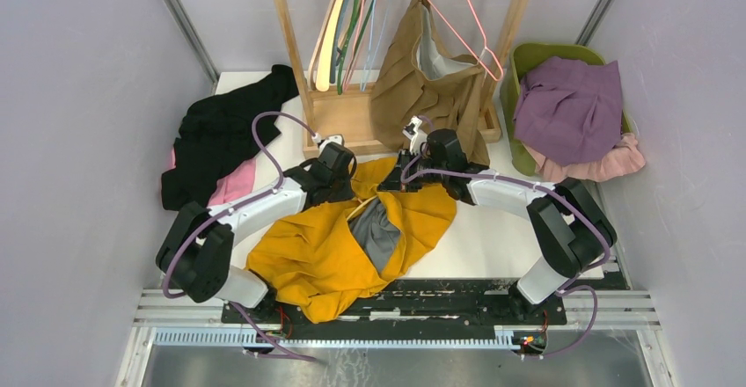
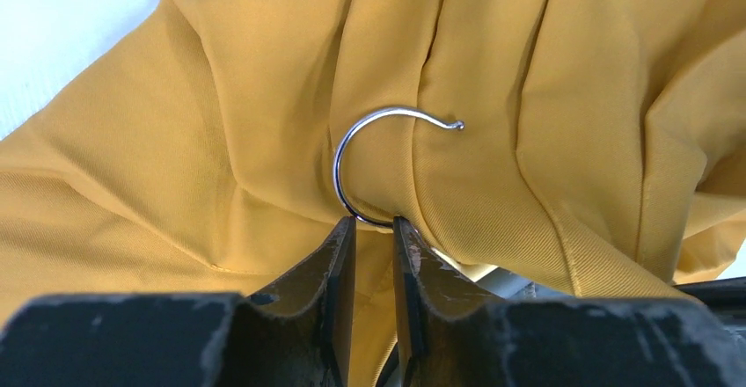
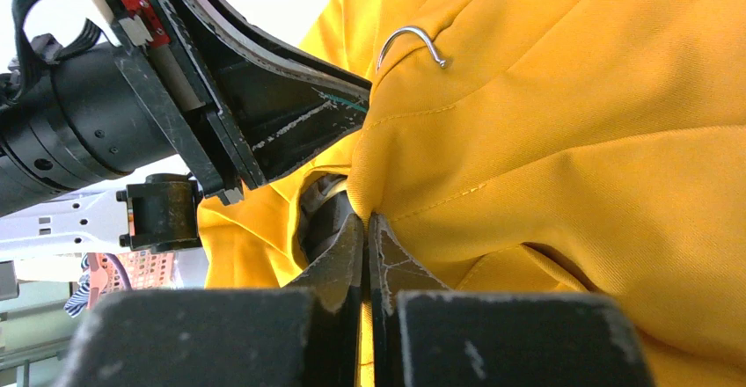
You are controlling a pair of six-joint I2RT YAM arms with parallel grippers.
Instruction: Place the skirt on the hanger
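A mustard skirt (image 1: 303,268) with grey lining (image 1: 378,242) lies spread on the table, a pale hanger (image 1: 361,208) partly inside. The hanger's metal hook (image 2: 396,111) (image 3: 406,29) sticks out over the cloth. My left gripper is at the hook's base, its fingertips slightly apart either side of the wire. My right gripper is shut at a folded edge of the skirt, below the hook in the right wrist view, with the fabric at its fingertips.
A wooden rack (image 1: 283,9) with several hangers and a brown garment (image 1: 400,97) stands behind. Black (image 1: 215,136) and pink clothes lie left. A green bin (image 1: 519,62) with purple and pink clothes stands right.
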